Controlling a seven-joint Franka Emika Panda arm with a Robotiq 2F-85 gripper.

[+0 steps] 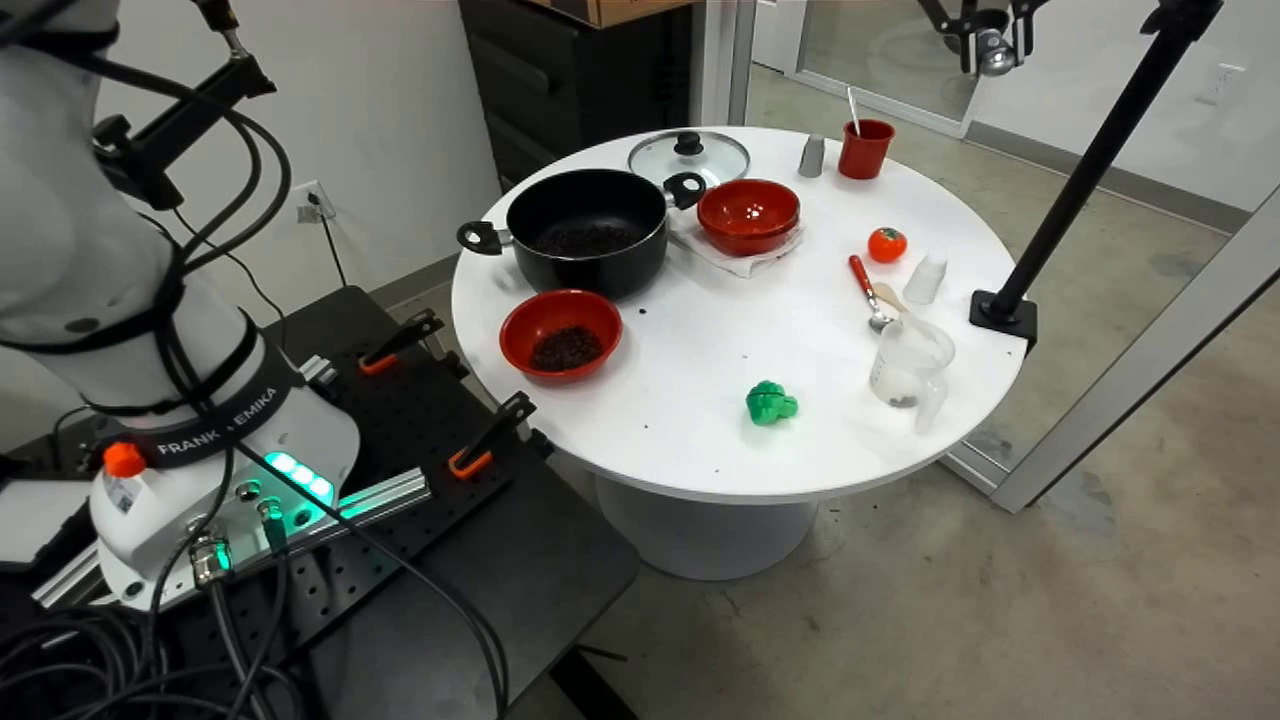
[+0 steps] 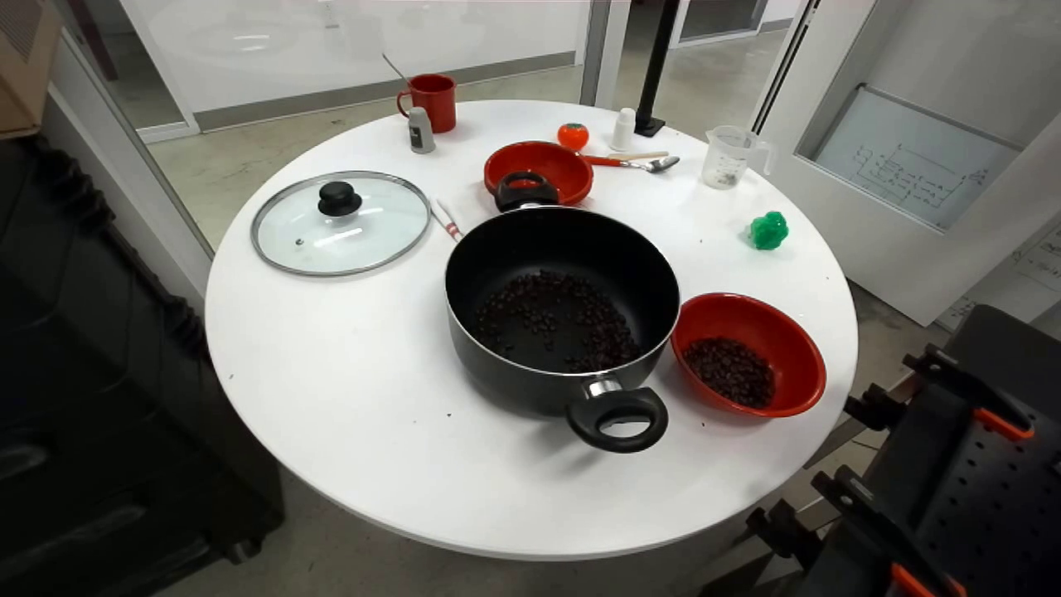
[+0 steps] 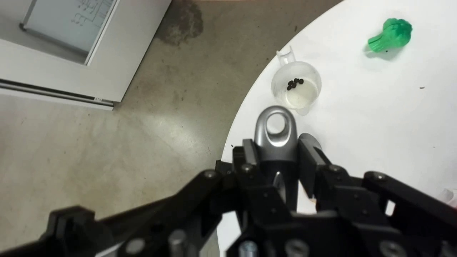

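Observation:
In the wrist view my gripper is shut on the handle of a ladle (image 3: 277, 136), whose grey end with a hanging hole sticks out past the fingers. Exterior view 1 shows only the gripper's lower part (image 1: 994, 43) at the top right, high above the table's far side. There the handle end (image 1: 994, 58) shows between the fingers; the ladle's bowl is out of sight. Dark beans lie in the black pot (image 2: 475, 348) and in the nearer red bowl (image 2: 803, 350). A clear measuring cup (image 3: 315, 77) holds several beans.
A glass lid (image 2: 288, 224), another red bowl (image 1: 750, 211), a red mug (image 1: 866, 151), a tomato (image 1: 887, 245), a red-handled spoon (image 1: 861, 275) and green broccoli (image 1: 769, 403) are on the table. A black pole (image 1: 1080, 162) rises at its right edge. The front middle is bare except for the green broccoli.

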